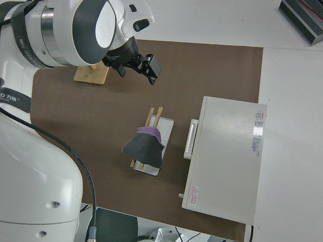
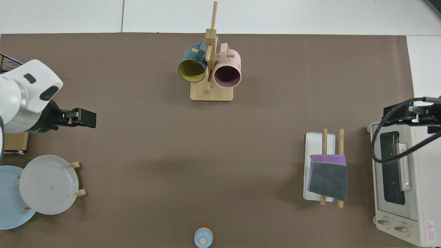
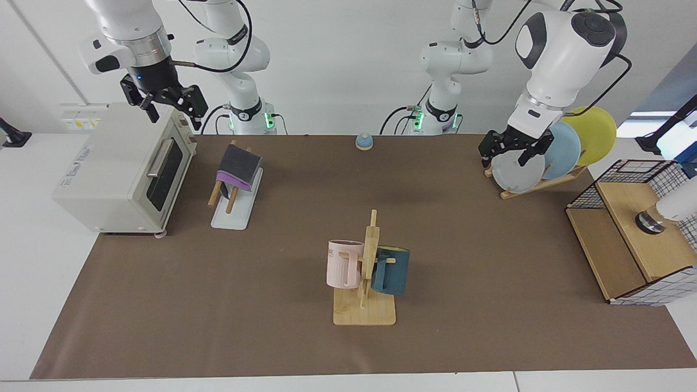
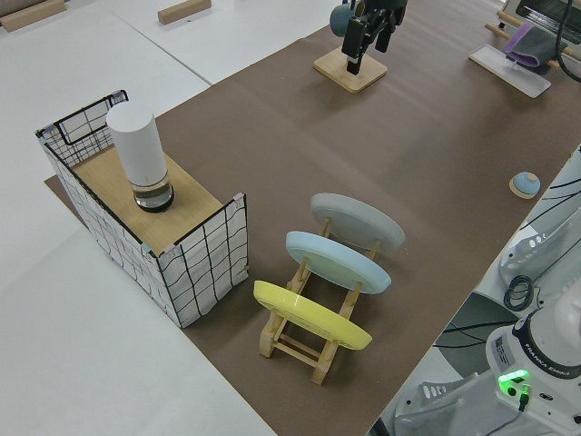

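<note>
One gripper hangs at the left of the top view, above the shelf and plates. The other gripper is over the oven at the right; whether it is open or shut is unclear. A wooden mug tree holds a teal mug and a pink mug. A grey and purple cloth hangs on two wooden bars over a white tray. Plates stand in a wooden rack.
A wire shelf with a white cylinder stands beside the plates. A small blue round object sits at the table edge. The middle of the brown mat is clear.
</note>
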